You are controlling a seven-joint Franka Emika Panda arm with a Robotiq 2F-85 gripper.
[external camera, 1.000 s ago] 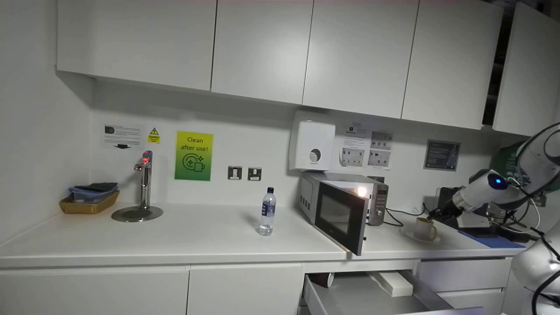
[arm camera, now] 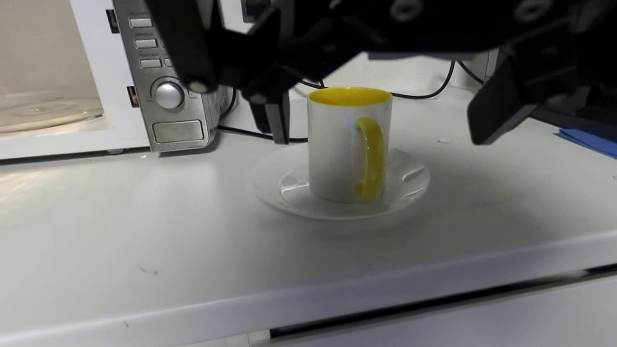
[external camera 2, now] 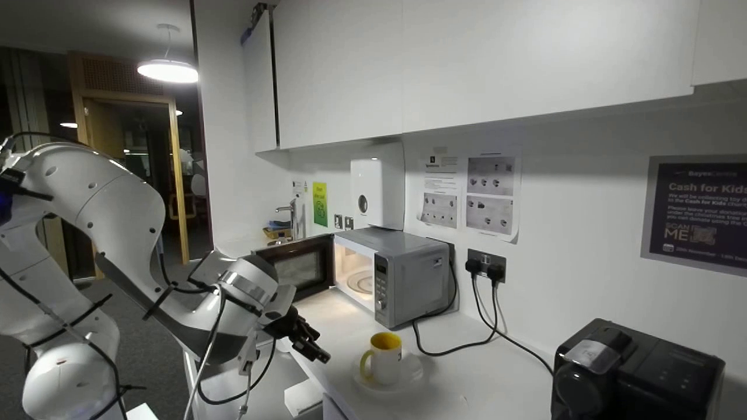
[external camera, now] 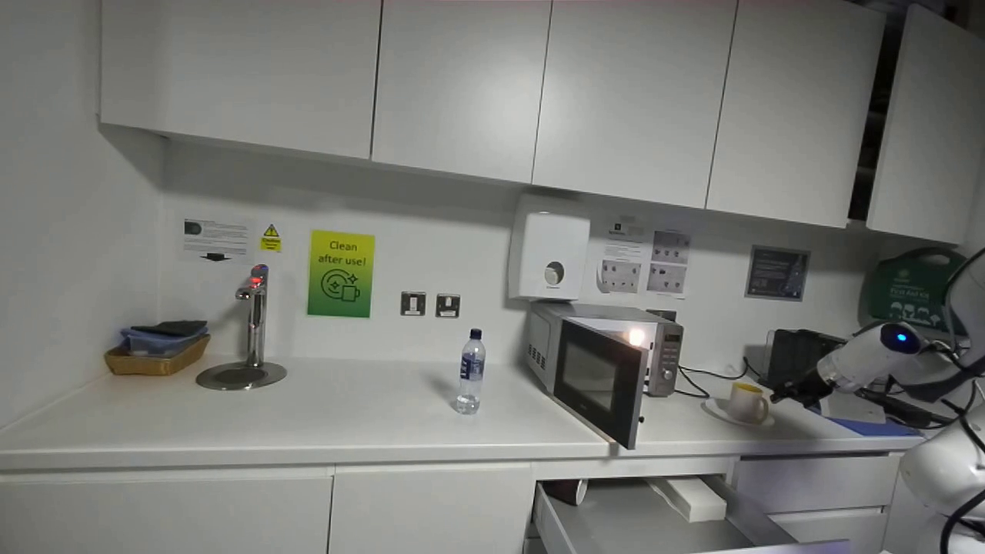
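A white mug (arm camera: 335,150) with a yellow inside and yellow handle stands upright on a white saucer (arm camera: 272,191) on the counter. My gripper is open, its two fingers well apart, with the mug seen beyond and between them in the wrist view. Exterior view 2 shows the gripper (external camera 2: 318,353) to the left of the mug (external camera 2: 386,360), apart from it, on its handle side. The microwave (external camera 2: 413,273) has its door (external camera: 598,380) swung open; inside it is lit, and a glass turntable (external camera 2: 360,281) shows with nothing on it.
A pulled-out drawer (external camera: 609,526) juts below the counter, a white box (external camera: 690,498) inside. A water bottle (external camera: 470,374) stands left of the microwave. Power cables (external camera 2: 455,347) run behind the mug; a black coffee machine (external camera 2: 637,378) stands to its right in exterior view 2.
My gripper has drawn back from over the mug's rim, towards the right in exterior view 1, and now sits slightly lower beside it. The mug and saucer look unmoved.
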